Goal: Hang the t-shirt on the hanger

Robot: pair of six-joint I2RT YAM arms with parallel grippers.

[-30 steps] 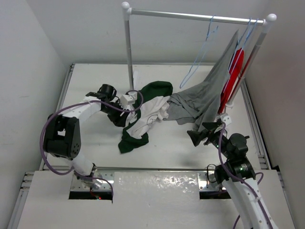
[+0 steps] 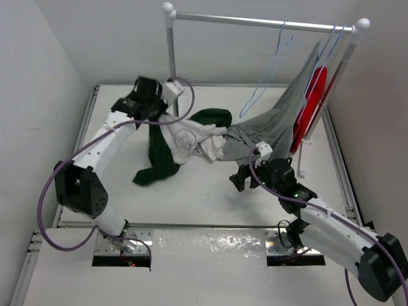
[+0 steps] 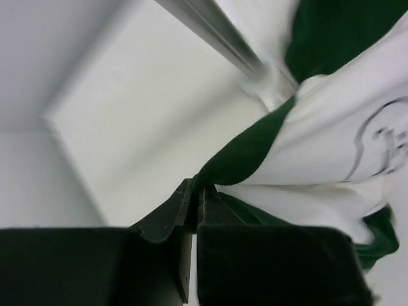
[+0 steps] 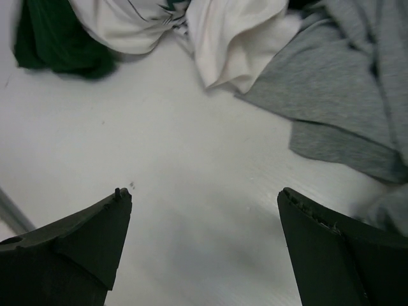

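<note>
The white T-shirt with green parts (image 2: 188,136) is lifted at its left part by my left gripper, which is shut on the green-edged cloth and blurred in the top view. The rest of the shirt lies on the table, with green cloth trailing toward the front. My right gripper stands open above bare table, just in front of the shirt and grey cloth. An empty blue hanger (image 2: 258,89) hangs from the rail at the upper right.
The rail (image 2: 255,23) spans the back. A grey garment (image 2: 268,131) hangs down onto the table at the right, beside a red one (image 2: 311,102). Bare table (image 2: 210,194) is at front centre and left.
My left gripper has risen toward the back, lifting part of the shirt and drawing its green cloth leftward. The right gripper has moved leftward, away from the hanging garments.
</note>
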